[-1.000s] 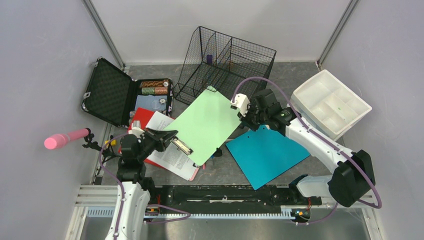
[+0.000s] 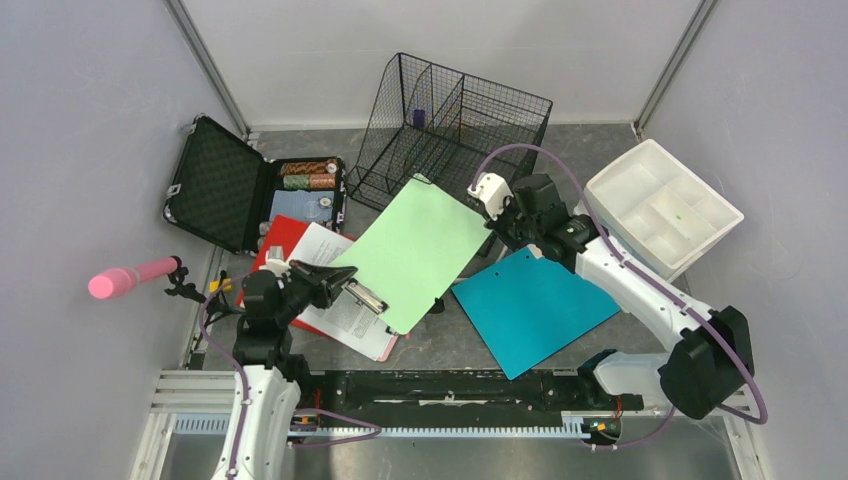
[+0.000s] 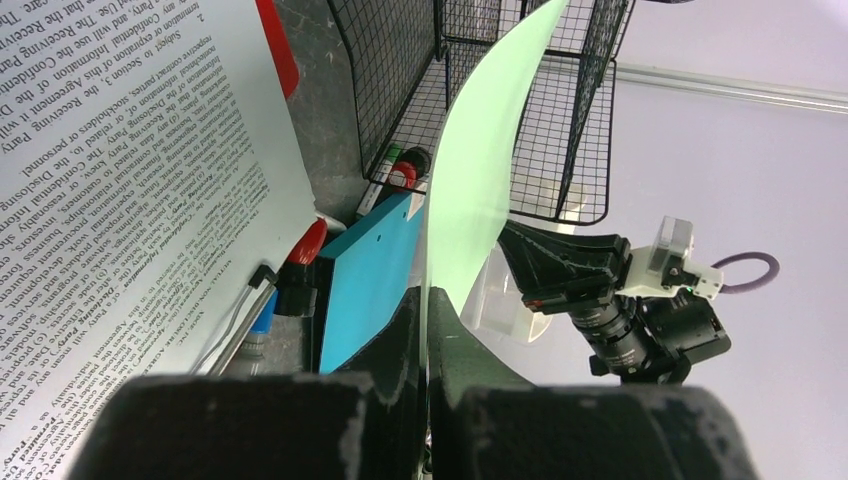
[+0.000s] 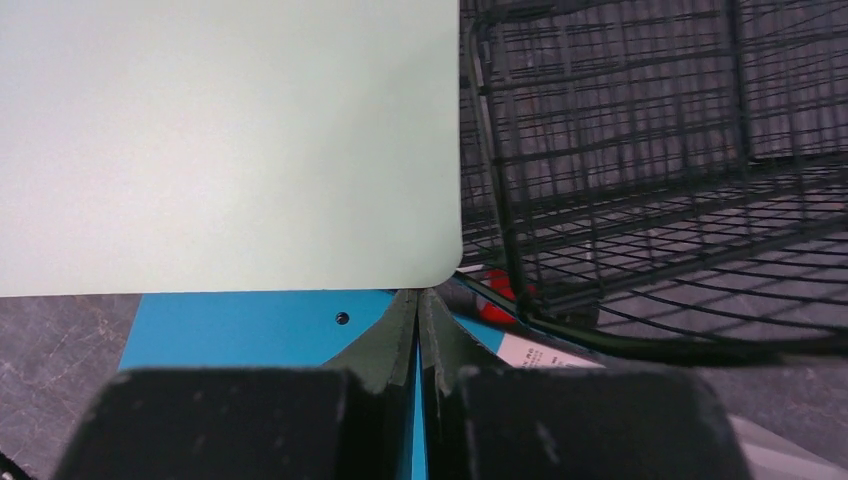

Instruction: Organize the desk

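A light green clipboard [image 2: 420, 245] is held raised and tilted between my two arms, its metal clip [image 2: 366, 295] towards the lower left. My left gripper is shut on one edge, and the board [image 3: 485, 140] rises curved from its fingers. At the opposite side my right gripper is shut on the board's corner, just at the fingertips. Part of the black wire rack [image 2: 455, 125] lies just behind the board's upper end. A blue board [image 2: 535, 308] lies flat on the desk to the right.
Papers [image 2: 350, 318] and a red folder [image 2: 283, 236] lie under the left arm. An open black case [image 2: 215, 185] stands at the left, a white divided bin [image 2: 665, 210] at the right. Small items, including a red one [image 3: 308, 243], sit beneath the green board.
My right gripper has shifted slightly to the right, and the green clipboard's right side has moved a little with it. The left arm has hardly moved.
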